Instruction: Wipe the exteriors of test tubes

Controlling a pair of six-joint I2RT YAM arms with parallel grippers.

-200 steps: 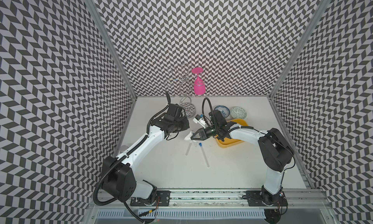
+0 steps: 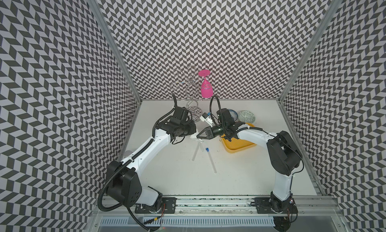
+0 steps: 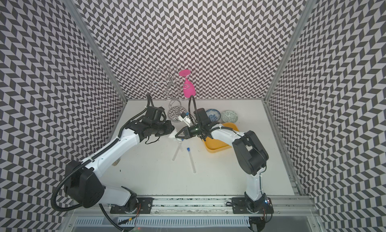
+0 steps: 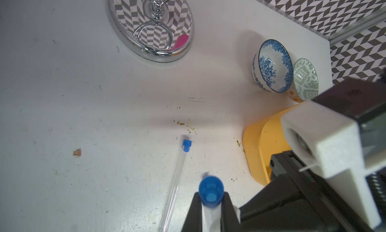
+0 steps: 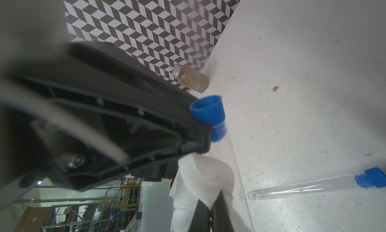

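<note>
My left gripper is shut on a clear test tube with a blue cap (image 4: 211, 191), gripping it just under the cap. In the right wrist view that cap (image 5: 209, 109) shows beside the left fingers, and the tube runs down behind a white cloth (image 5: 207, 177). My right gripper is shut on the cloth, which lies against the tube close below the left fingertips; how far it wraps round is hidden. Two more capped tubes lie on the table, one left (image 2: 195, 152) and one right (image 2: 211, 161).
An orange tray (image 2: 235, 148) stands under the right forearm. Behind are a blue-patterned bowl (image 4: 275, 67), a green-patterned bowl (image 4: 305, 79), a chrome stand (image 4: 150, 51) and a pink wine glass (image 2: 206, 89). The front of the table is clear apart from the tubes and a jar by the left edge.
My right gripper and the cloth have moved a little toward the back of the table, up closer to the left gripper. The left arm looks still.
</note>
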